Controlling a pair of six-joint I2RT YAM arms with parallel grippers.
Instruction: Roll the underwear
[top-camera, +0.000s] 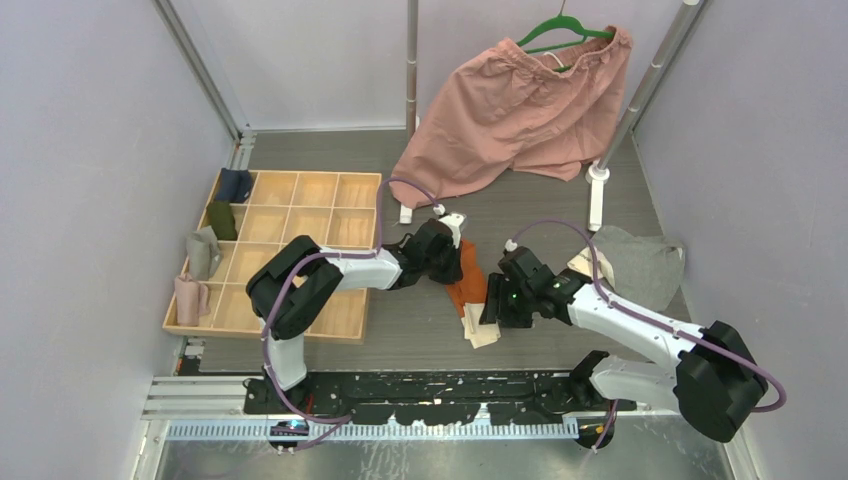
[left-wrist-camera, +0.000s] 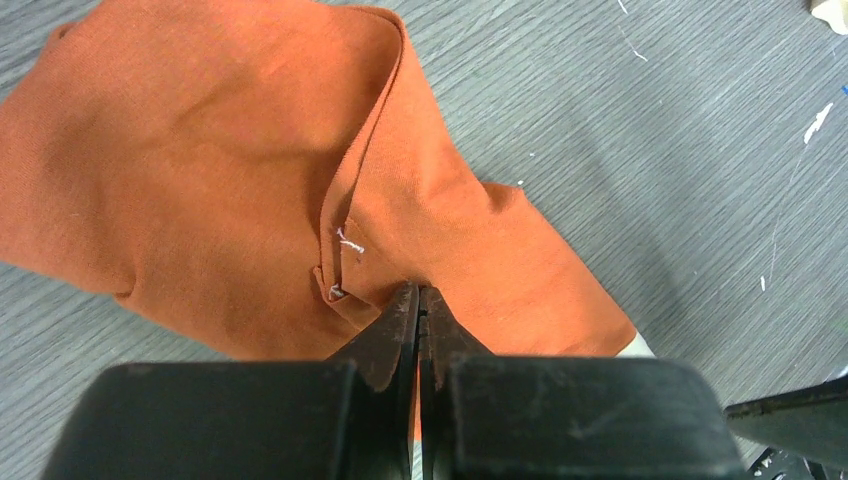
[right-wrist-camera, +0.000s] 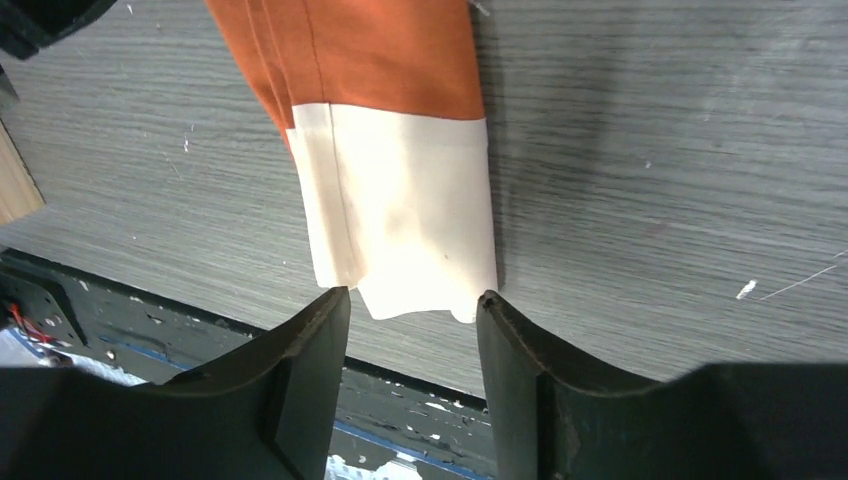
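Note:
The orange underwear (top-camera: 466, 270) lies flat and folded lengthwise on the grey floor, its cream end (right-wrist-camera: 410, 210) toward the front edge. My left gripper is shut, its tips down on the orange cloth near a folded edge; whether any cloth is pinched between them is hidden. My right gripper is part open over the end of the cream section, with its fingertips either side of that end and apparently nothing held.
A wooden compartment box (top-camera: 300, 189) with rolled garments stands on the left. Pink shorts (top-camera: 510, 110) hang at the back. Grey cloth (top-camera: 640, 270) lies at the right. The front black rail (top-camera: 450, 385) is just beyond the cream end.

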